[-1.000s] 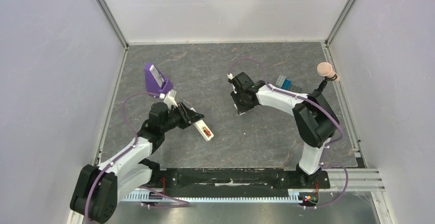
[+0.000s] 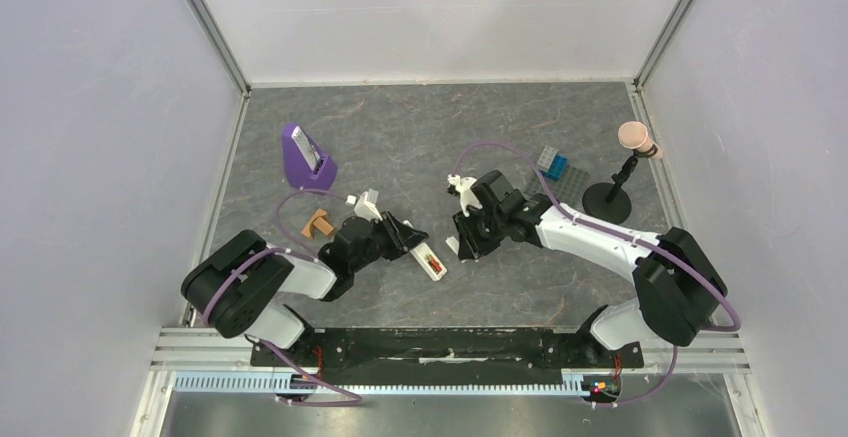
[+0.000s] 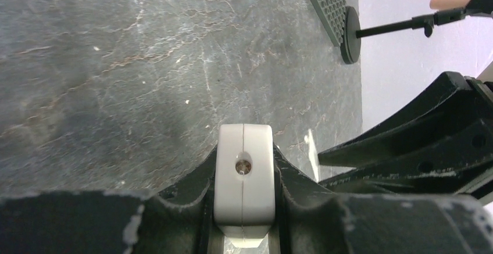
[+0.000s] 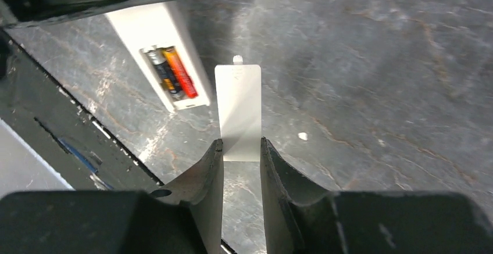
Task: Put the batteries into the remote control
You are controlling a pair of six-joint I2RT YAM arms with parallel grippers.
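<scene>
My left gripper is shut on the white remote, whose end faces up between the fingers in the left wrist view. In the right wrist view the remote's open compartment holds two batteries, a dark one and a red-orange one. My right gripper has the white battery cover between its fingertips, just right of the remote and apart from it.
A purple holder and an orange wooden piece lie at left. Blue and grey blocks and a black stand are at right. The back middle is clear.
</scene>
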